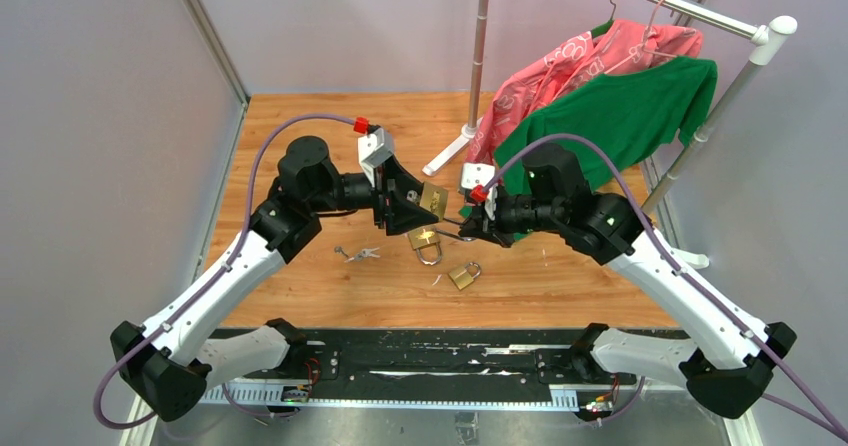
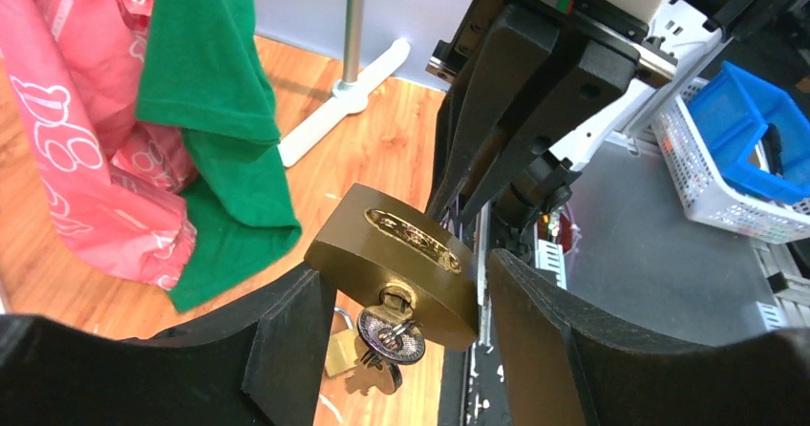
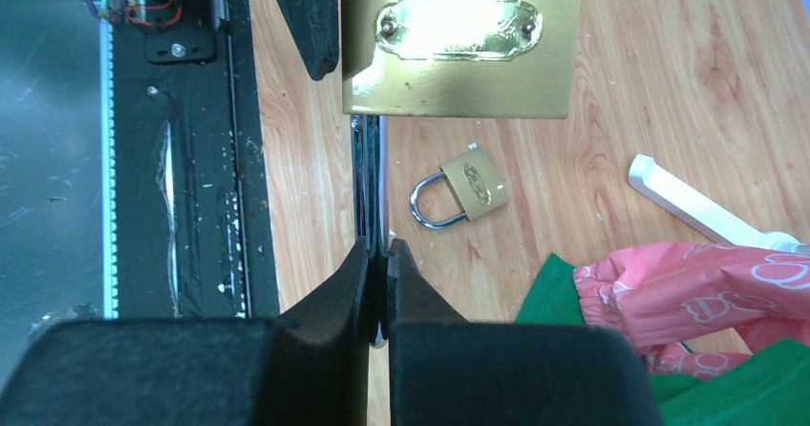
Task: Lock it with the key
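Observation:
A brass padlock (image 1: pixel 434 200) (image 2: pixel 401 244) (image 3: pixel 456 82) is held up between the two arms, a key (image 2: pixel 390 330) with its ring in the keyhole. My left gripper (image 1: pixel 405 208) is open, its fingers either side of the lock body; the left wrist view cannot show clearly whether they touch it. My right gripper (image 1: pixel 470 228) is shut on the padlock's shackle, which runs down from the body in the right wrist view. Loose keys (image 1: pixel 362 254) lie on the wooden table.
Two more padlocks (image 1: pixel 424 241) (image 1: pixel 464 274) lie on the table below the grippers. A clothes rack (image 1: pixel 473 66) with a pink garment (image 1: pixel 530 86) and a green shirt (image 1: pixel 640 106) stands at the back right. The table's left part is mostly clear.

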